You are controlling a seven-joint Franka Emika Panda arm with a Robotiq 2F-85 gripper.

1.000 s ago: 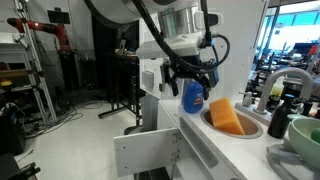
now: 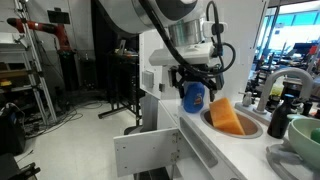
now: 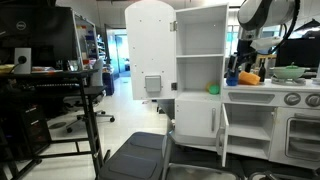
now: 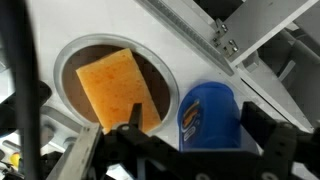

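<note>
A blue cup (image 2: 193, 97) stands on the counter beside the round sink. An orange sponge (image 2: 226, 117) leans in the sink (image 2: 249, 126). My gripper (image 2: 198, 85) is at the cup's top, pointing down. Seen in the wrist view, its two dark fingers are spread apart, with the blue cup (image 4: 209, 118) showing in the space between and beyond them. Whether a finger touches the cup cannot be told. The sponge (image 4: 117, 86) lies to the left of the cup in that view.
Below the counter a white cabinet door (image 2: 147, 151) stands open. A green bowl (image 2: 304, 138) and a dark bottle (image 2: 280, 117) are on the right. The tall white cupboard (image 3: 200, 52) is open behind. Floor space to the left is free.
The arm has shifted a little to the right in exterior view 1, by the cup. Cup and sponge appear unmoved.
</note>
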